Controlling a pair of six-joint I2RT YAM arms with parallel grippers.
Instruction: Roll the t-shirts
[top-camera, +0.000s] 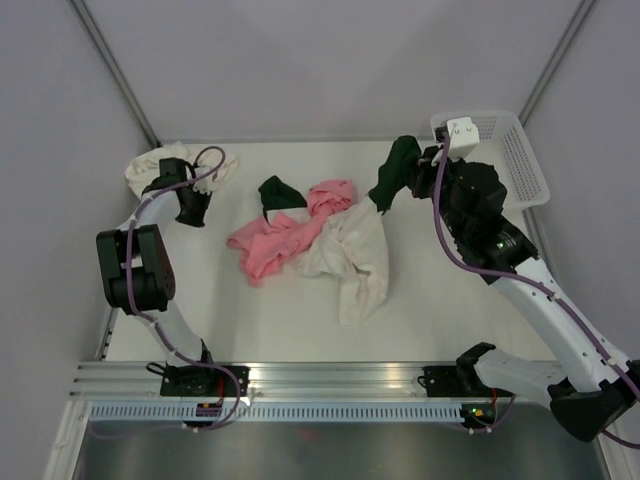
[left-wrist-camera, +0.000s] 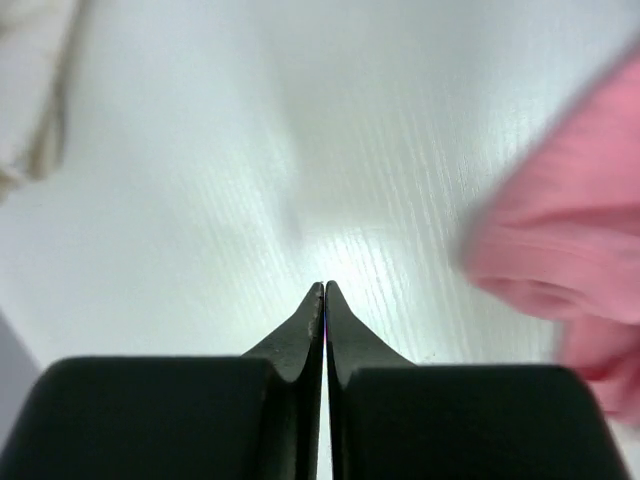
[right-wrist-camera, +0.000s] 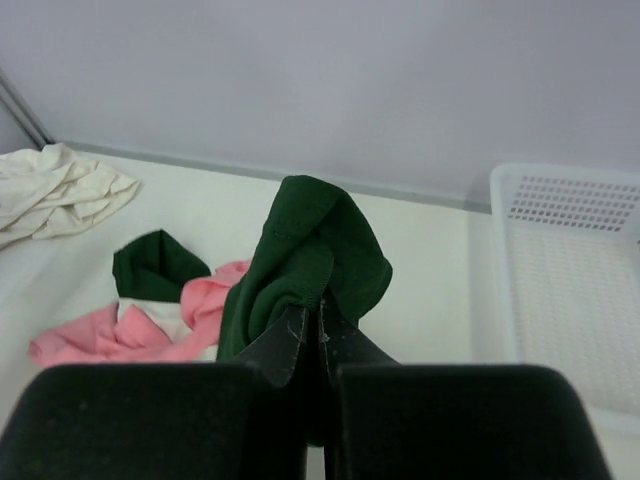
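In the top view the pink shirt (top-camera: 280, 240) lies bunched at mid-table, with a white and green shirt (top-camera: 350, 250) beside and partly beneath it. My right gripper is shut on a green sleeve (right-wrist-camera: 300, 260) of that shirt, raised toward the right. Another green part (top-camera: 281, 194) sits behind the pink cloth. At the left, my left gripper is shut, its tips together and nothing between them. The pink fabric is off to its right in the left wrist view, well clear of the fingers.
A cream cloth pile (top-camera: 160, 168) rests in the back left corner, close by the left arm. At the back right stands an empty-looking white basket (top-camera: 490, 165), near the right arm. The front of the table (top-camera: 260, 325) is bare.
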